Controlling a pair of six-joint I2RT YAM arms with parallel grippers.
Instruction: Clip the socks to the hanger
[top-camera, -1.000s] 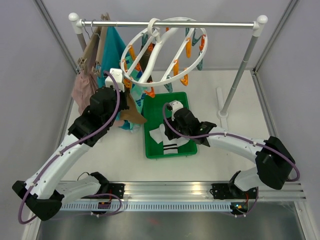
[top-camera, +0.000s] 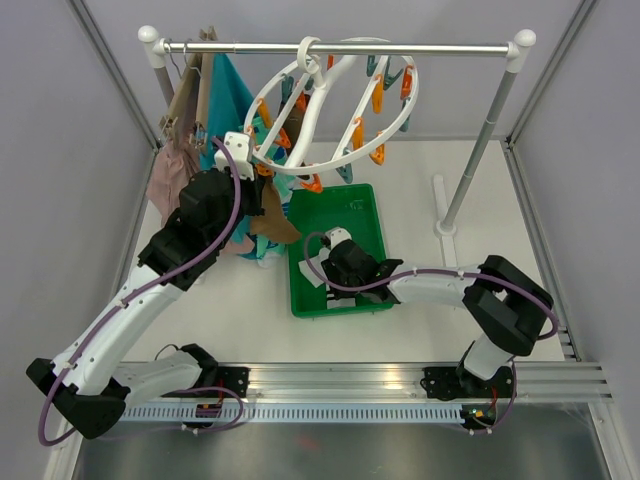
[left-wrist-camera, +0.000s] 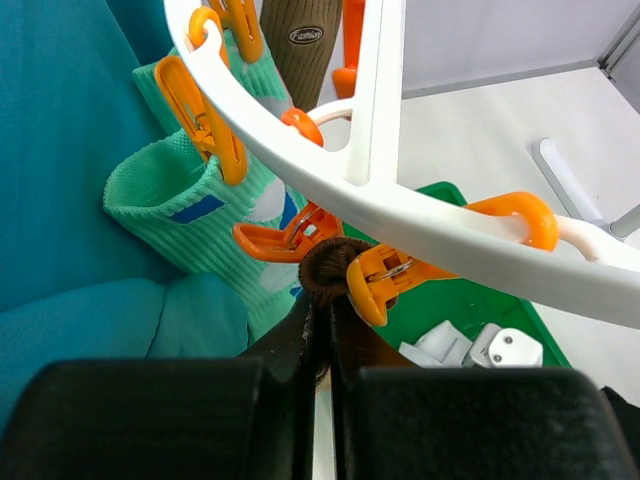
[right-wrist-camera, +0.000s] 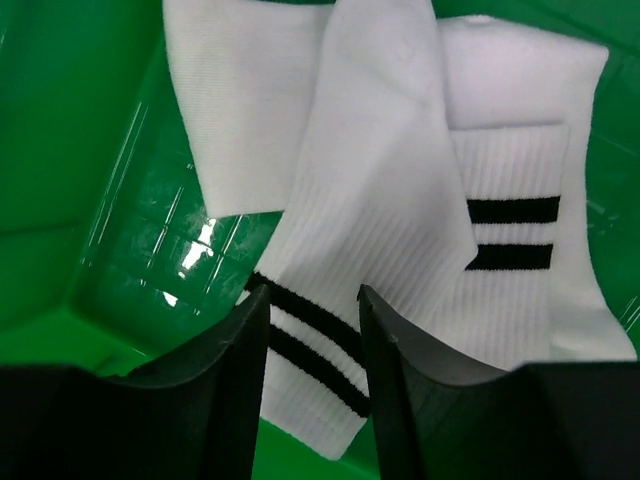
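My left gripper is shut on a brown sock (left-wrist-camera: 330, 265) at the white clip hanger (left-wrist-camera: 280, 150), between an orange clip (left-wrist-camera: 385, 280) and a red-orange clip (left-wrist-camera: 270, 240). Teal striped socks (left-wrist-camera: 160, 190) hang nearby from orange clips. In the green bin (top-camera: 370, 210), white socks with black stripes (right-wrist-camera: 380, 190) lie flat. My right gripper is part open just over them, its fingertips at the striped cuff; whether it touches fabric is unclear.
Clothes (top-camera: 175, 170) on hangers crowd the left of the rail (top-camera: 440, 50). The rack's right post (top-camera: 470, 170) stands beside the bin. The white floor right of the bin is clear.
My right gripper has moved left and down into the bin over the white socks. My left arm has moved slightly, with the hanger ring shifting a little rightward.
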